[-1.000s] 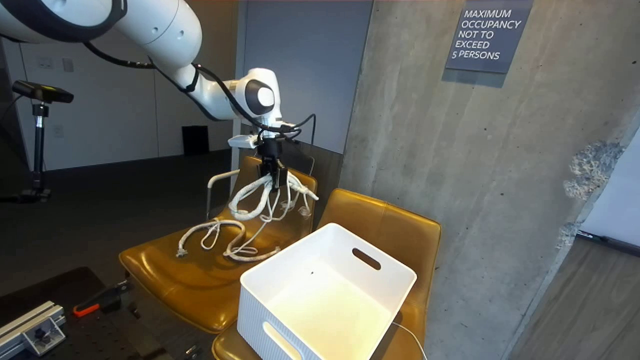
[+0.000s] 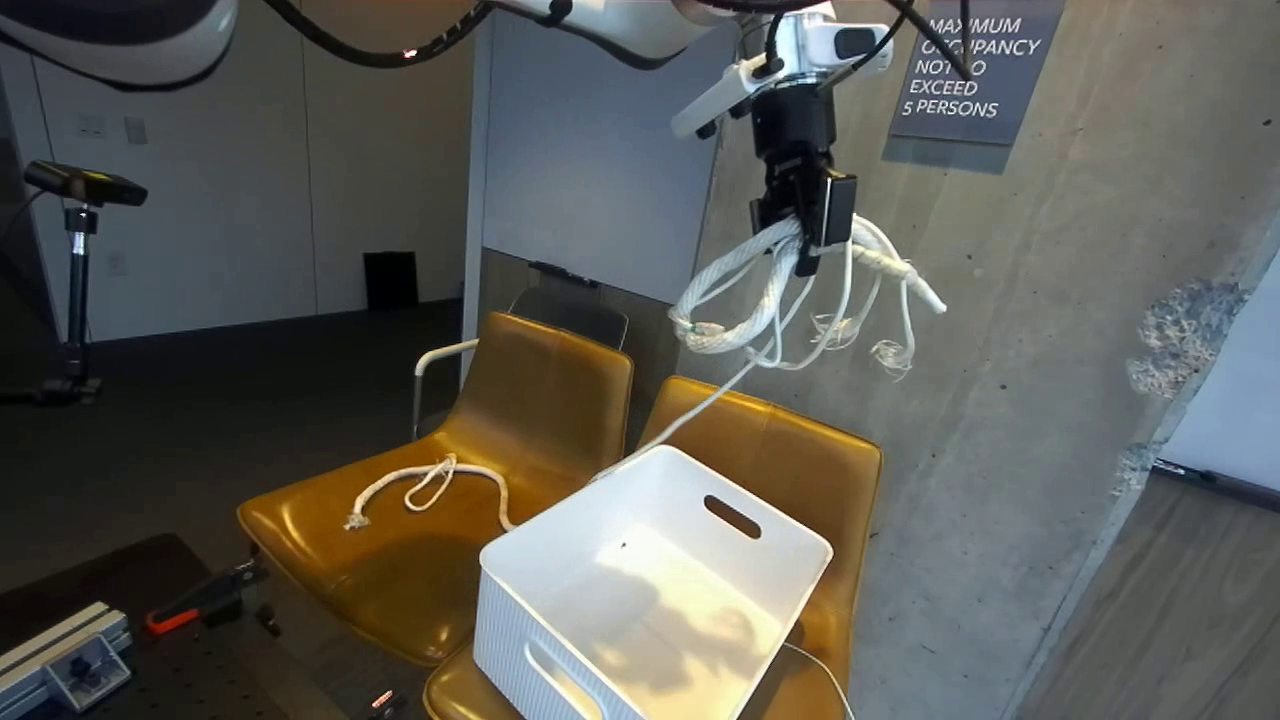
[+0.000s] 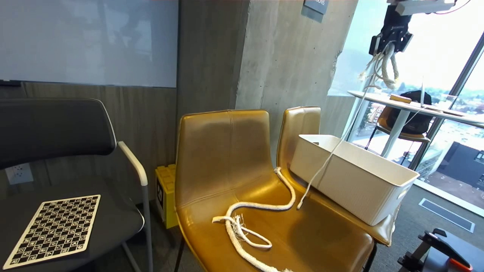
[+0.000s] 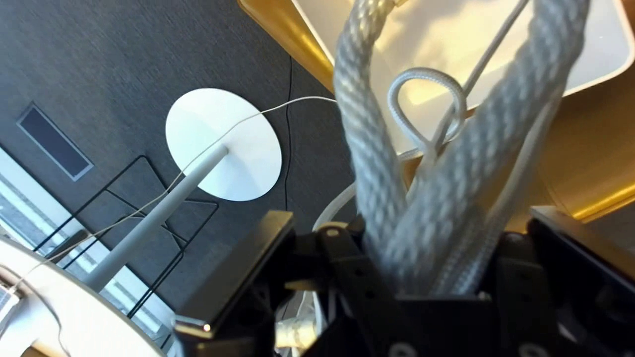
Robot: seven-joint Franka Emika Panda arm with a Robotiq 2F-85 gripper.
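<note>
White ropes hang in a looped bundle (image 2: 723, 341) from my gripper (image 2: 801, 240), which is shut on them, high above the white bin (image 2: 534, 636). Close up in the wrist view, a thick rope (image 4: 370, 119) and thinner cords run between the gripper's fingers. One thin cord (image 3: 325, 164) trails down across the outside of the bin, its lower end near the left chair's seat. Another thick white rope (image 3: 267, 206) lies on that seat with a knotted loop. The bin looks empty inside, with shadows on its floor.
The bin sits on the right tan chair (image 2: 768, 438), beside the left tan chair (image 2: 528, 384). A concrete pillar (image 2: 996, 396) rises behind. In exterior view 2, a dark chair holds a checkered board (image 3: 56, 229), and a round table (image 3: 419, 107) stands by the window.
My gripper has moved right and up with the rope bundle, from above the left chair to above the bin. The trailing cord has lifted off the left seat and now stretches past the bin.
</note>
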